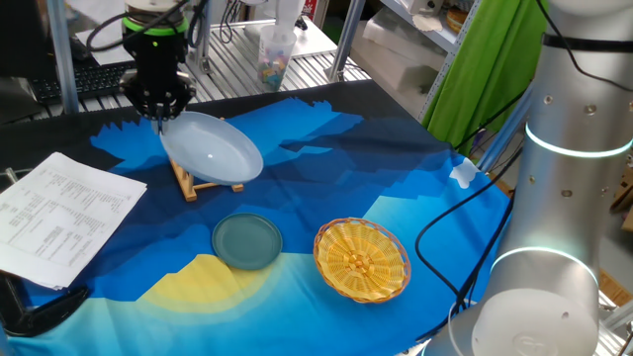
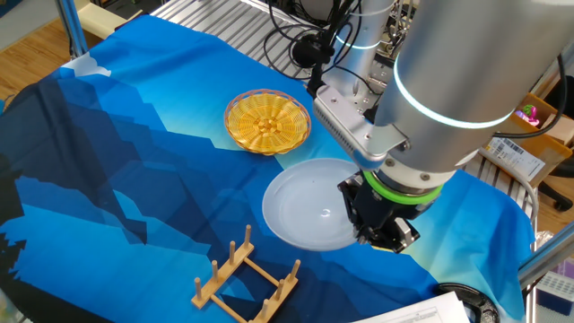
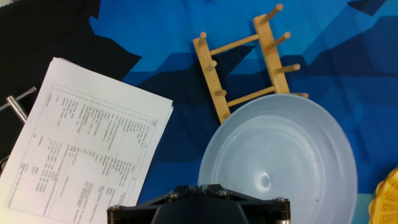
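Observation:
In exterior view 1, my gripper (image 1: 160, 126) is shut on the left rim of a pale blue-grey plate (image 1: 213, 148). The plate hangs tilted in the air, partly covering a wooden dish rack (image 1: 189, 188) behind it. Exterior view 2 has the plate (image 2: 308, 206) clear of the rack (image 2: 248, 276), whose pegs are all empty. Seen from the wrist, the plate (image 3: 280, 158) reaches right from the gripper and overlaps the rack's near end; the pinched rim is hidden there. A dark green plate (image 1: 247, 241) lies flat on the cloth.
A yellow wicker basket (image 1: 362, 260) sits right of the green plate, apparently empty. Printed sheets (image 1: 64, 220) lie at the left, with a black clamp-like tool (image 1: 35, 309) by them. Open cloth surrounds the green plate and basket.

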